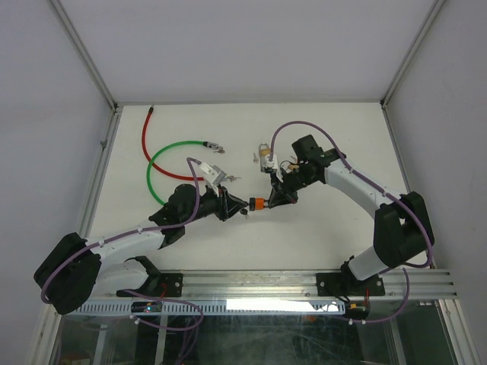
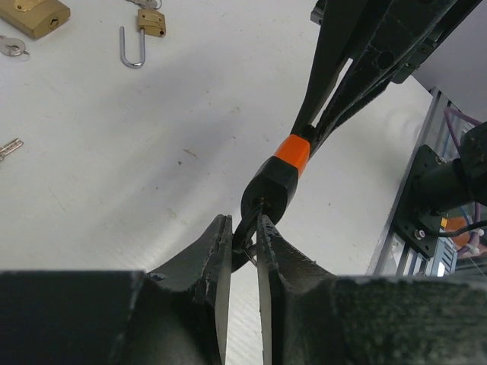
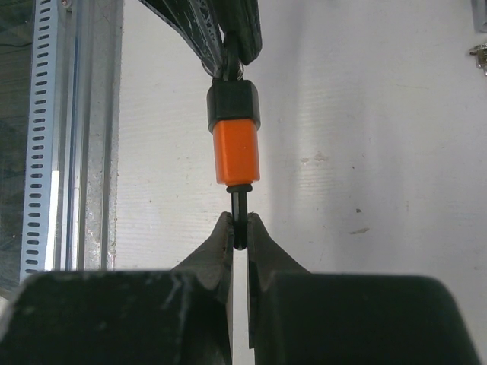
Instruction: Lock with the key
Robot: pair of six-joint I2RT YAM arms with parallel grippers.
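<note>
In the right wrist view a black-and-orange lock (image 3: 237,152) hangs level between my arms, above the table. My right gripper is shut on its thin black stem. At the lock's black end, my left gripper stands part open, its fingers (image 2: 221,243) on either side of a thin dark piece, likely the key, with a small metal ring below. Whether the fingers touch it cannot be told. How deep the key sits is hidden.
Behind the arms lie a red cable (image 1: 144,133), a green cable (image 1: 150,171), a brass padlock (image 2: 42,14), a smaller padlock (image 2: 153,22) with its shackle out, and a loose key (image 2: 11,147). The table's front is clear.
</note>
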